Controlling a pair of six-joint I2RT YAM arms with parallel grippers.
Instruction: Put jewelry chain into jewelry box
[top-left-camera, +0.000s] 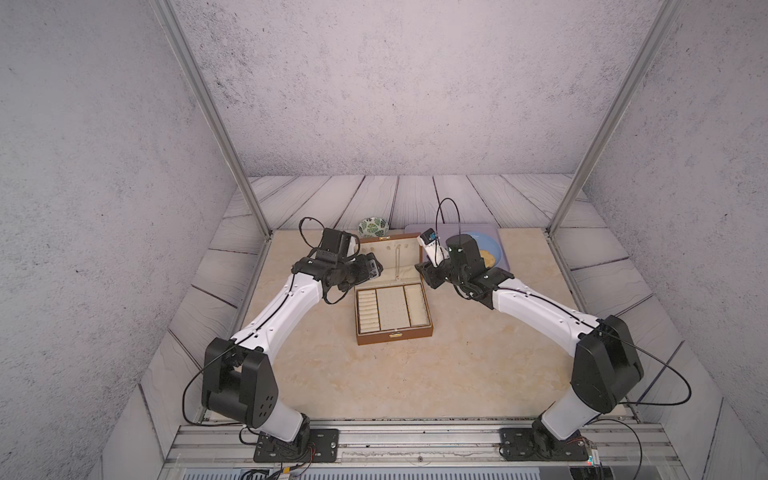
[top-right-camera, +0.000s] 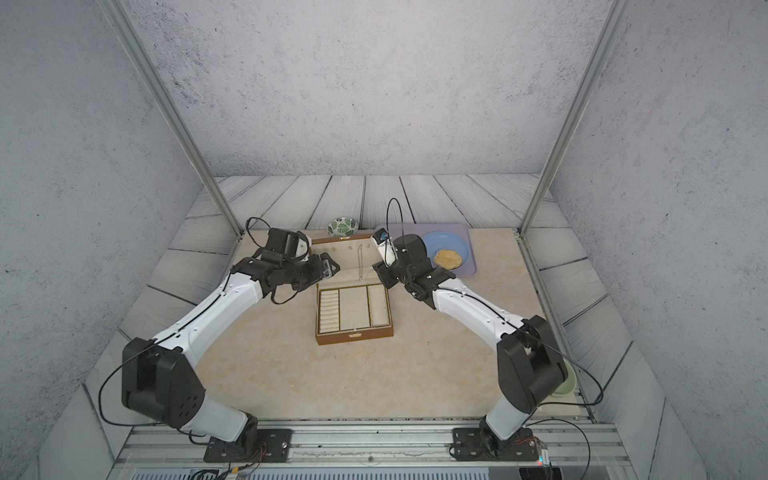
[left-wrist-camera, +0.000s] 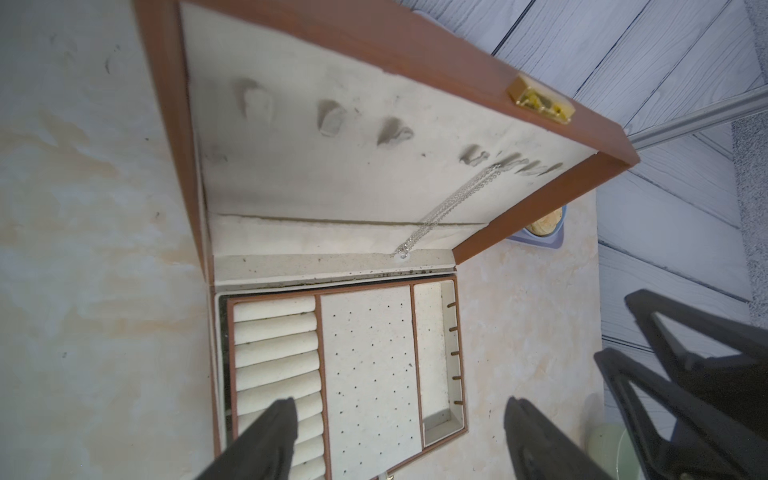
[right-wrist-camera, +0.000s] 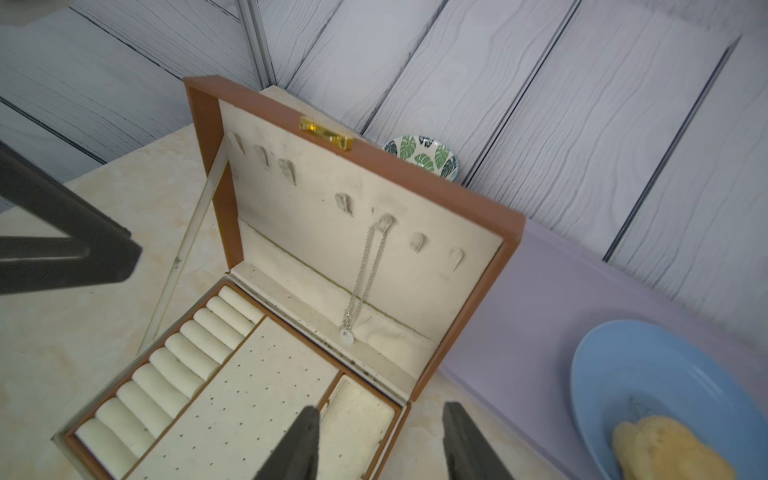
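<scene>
The silver chain (right-wrist-camera: 369, 268) hangs from a hook on the inner side of the raised lid (right-wrist-camera: 304, 172). In the right wrist view its lower end, with a small pendant, dangles near the lid's foot. The brown jewelry box (top-left-camera: 393, 308) stands open, showing ring rolls, a flat middle section and a narrow right compartment. My left gripper is open, held over the box's left side with empty fingers (left-wrist-camera: 524, 440). My right gripper is open too, apart from the chain and near the lid's right edge, nothing between its fingers.
Behind the box stands a leaf-patterned bowl (top-left-camera: 373, 226). At the back right a blue plate (top-right-camera: 452, 242) with yellow food lies on a purple mat (top-right-camera: 470, 260). A green bowl (top-right-camera: 566, 380) is at the right edge. The table front is clear.
</scene>
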